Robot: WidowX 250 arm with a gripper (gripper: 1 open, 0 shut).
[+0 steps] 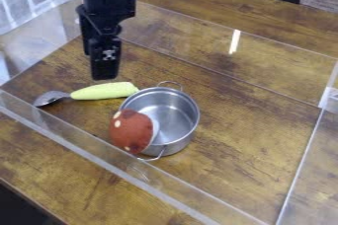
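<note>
My black gripper [103,59] hangs open in the upper left, above and a little behind a spoon's pale green handle [103,91]. A steel pot [173,120] with two wire handles stands at the centre. A red, white-spotted mushroom-like object [129,130] rests in the pot's front left part, over its rim. A spoon's metal bowl [53,98] lies at the left end of the green object, which is its handle.
The wooden table [251,111] is clear to the right and behind. Clear low walls and panels border the area, and a white railing stands at the back left.
</note>
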